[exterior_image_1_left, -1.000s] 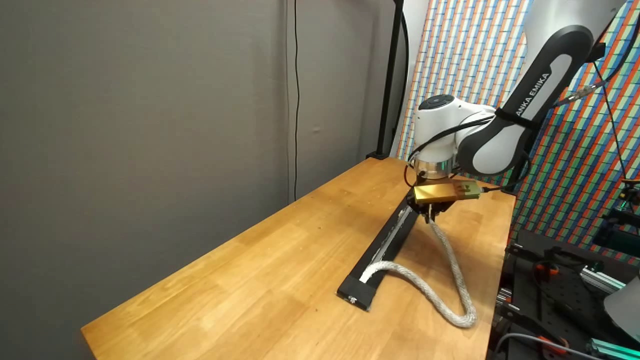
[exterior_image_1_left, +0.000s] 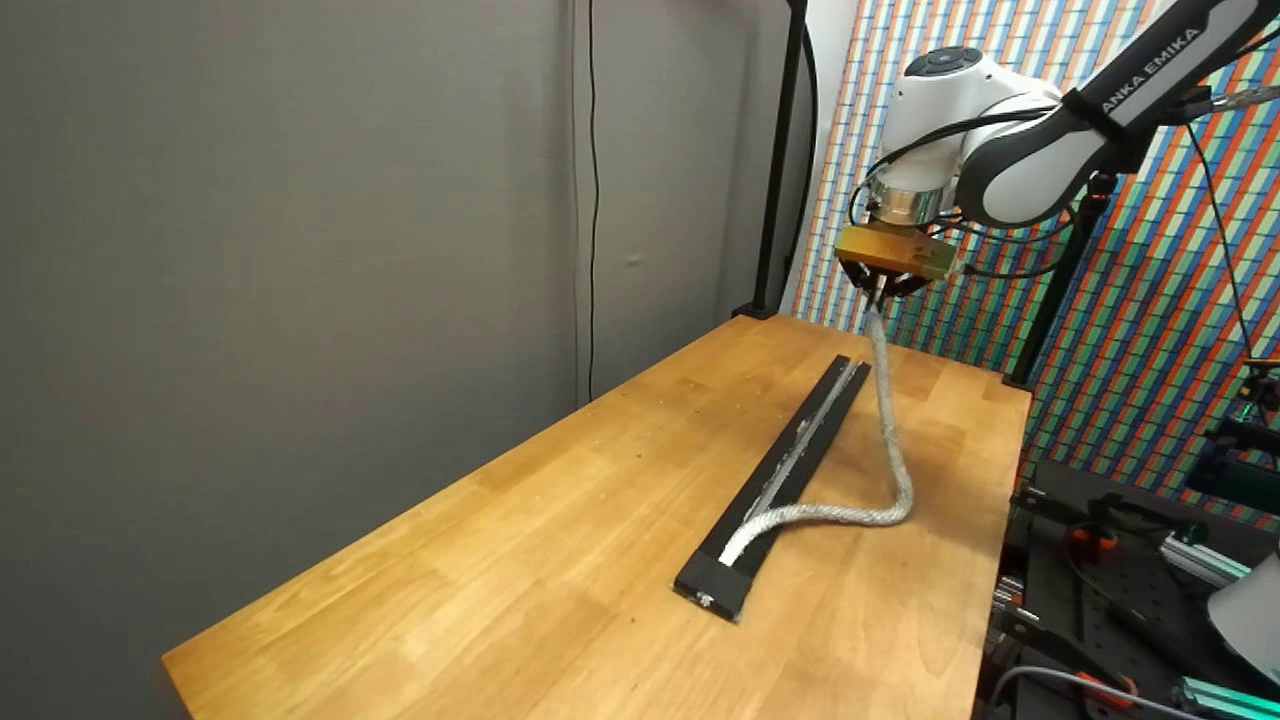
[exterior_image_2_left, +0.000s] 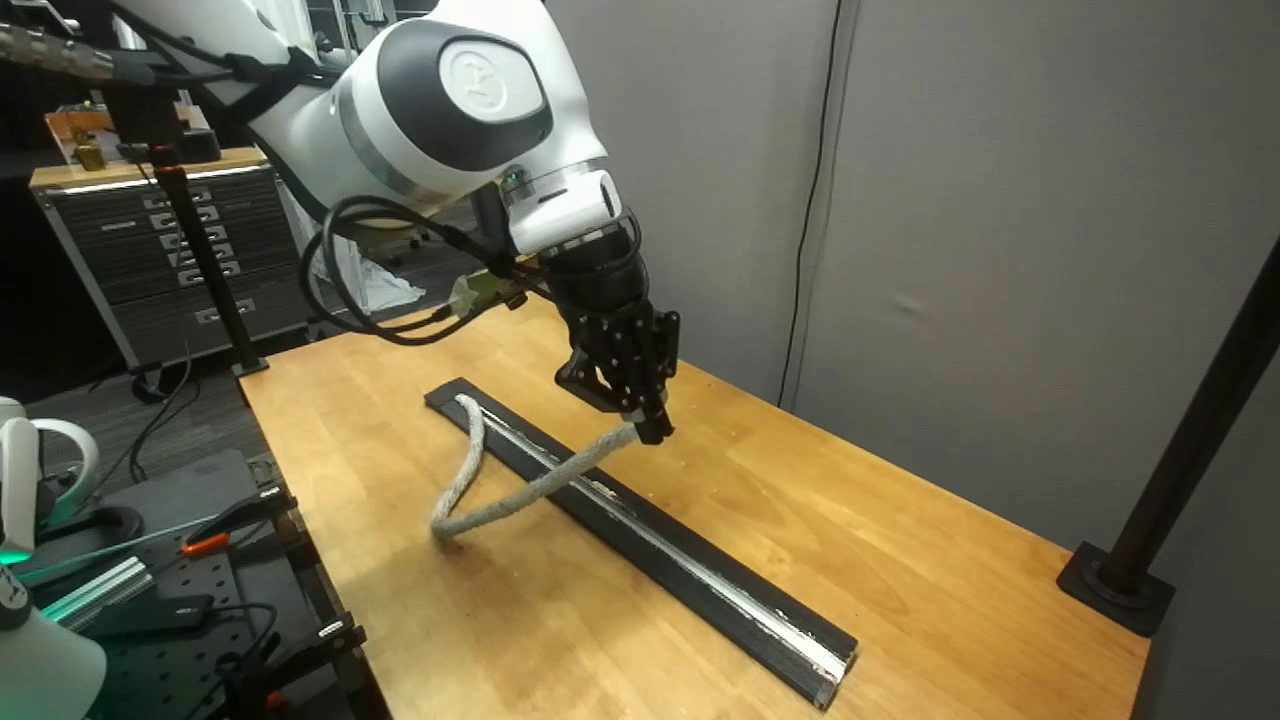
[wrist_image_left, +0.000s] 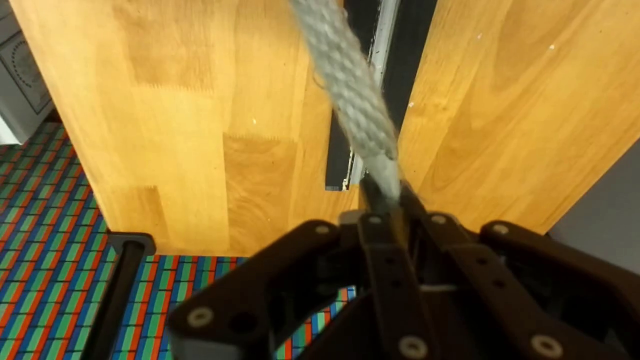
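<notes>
A grey braided rope (exterior_image_1_left: 890, 420) hangs from my gripper (exterior_image_1_left: 877, 300) and curves down onto the table. The gripper is shut on the rope's end, as the wrist view shows with the rope (wrist_image_left: 360, 96) entering between the fingers. The rope's other end meets one end of a long black channel (exterior_image_1_left: 714, 580), which has a pale groove along its middle. In the second exterior view the rope (exterior_image_2_left: 528, 494) loops beside the channel (exterior_image_2_left: 720, 606) and rises to the gripper (exterior_image_2_left: 648, 420). Most of the groove is bare.
The wooden table (exterior_image_1_left: 516, 576) is otherwise clear. Black posts stand at its far corners, one of them in the wrist view (wrist_image_left: 114, 288). A grey wall (exterior_image_1_left: 360, 240) runs along one side, and a cart with tools (exterior_image_1_left: 1116, 576) stands along the other.
My gripper has risen and moved back, away from the channel's attached end, carrying the rope's end. The rope's slack loop has shortened and drawn in, and the channel has stayed put.
</notes>
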